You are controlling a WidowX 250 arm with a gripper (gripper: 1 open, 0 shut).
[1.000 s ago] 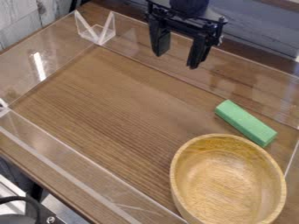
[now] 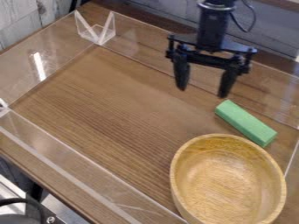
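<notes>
My black gripper (image 2: 205,73) hangs in the upper right, blurred, its two fingers spread open with nothing seen between them. Below it and to the right, a green block (image 2: 244,122) lies on the wooden surface. A large yellow bowl (image 2: 228,192) sits at the bottom right, just in front of the block.
A clear white wire-like stand (image 2: 96,30) is at the back left. The left and middle of the wooden surface (image 2: 93,114) are bare. Low transparent walls edge the work area.
My gripper has come down and forward from the back, moving nearer the green block. The block and bowl have stayed in place.
</notes>
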